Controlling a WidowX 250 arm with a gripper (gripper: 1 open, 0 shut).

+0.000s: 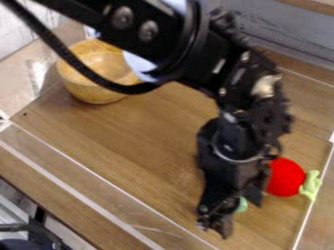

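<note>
My gripper (225,210) is low over the right part of the wooden board, pointing down, its fingers around the place of a green block (240,204), which is mostly hidden behind them. The fingers are open as far as they show. A red round object (287,177) with a pale green part (311,186) lies just to the right of the gripper.
A wooden bowl (92,90) stands at the back left, partly behind the arm. The middle and left of the board (111,146) are clear. A raised edge runs along the front and right.
</note>
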